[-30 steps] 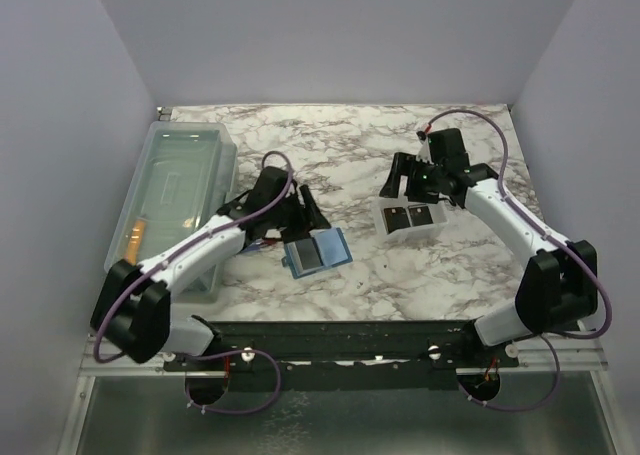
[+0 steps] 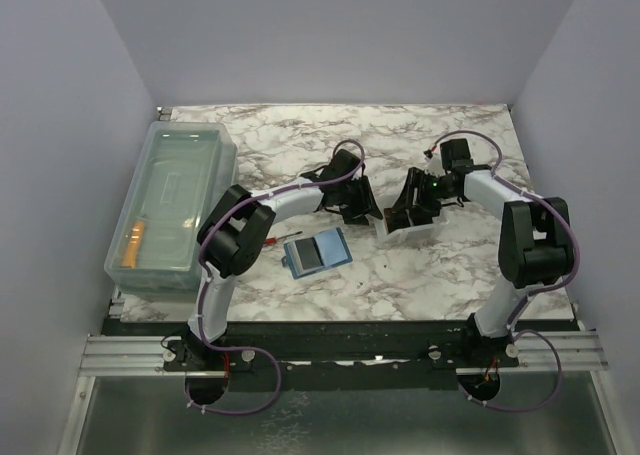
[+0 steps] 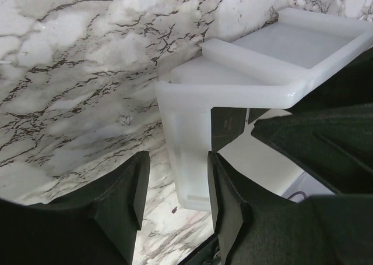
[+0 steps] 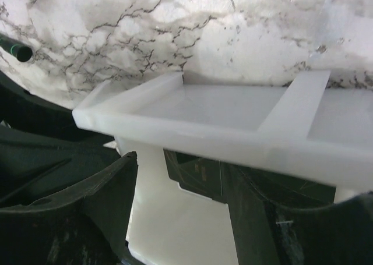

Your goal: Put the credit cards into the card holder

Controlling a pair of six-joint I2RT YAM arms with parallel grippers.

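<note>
The white card holder (image 2: 409,233) stands right of centre, dark cards (image 4: 192,175) inside it; a white divider (image 4: 297,105) crosses its top. My left gripper (image 2: 362,210) is at its left end, part open, with the holder's end wall between or just beyond its fingers in the left wrist view. My right gripper (image 2: 420,203) is over the holder, part open, its fingertips low by the cards; whether anything is between them is unclear.
A blue-and-grey tray (image 2: 333,250) lies left of the holder, with a red-handled tool beside it. A large translucent bin (image 2: 170,205) fills the left. Back and front right marble are clear.
The left arm has swung up and right from near the tray to the holder's left end. The right gripper has moved right and down over the holder.
</note>
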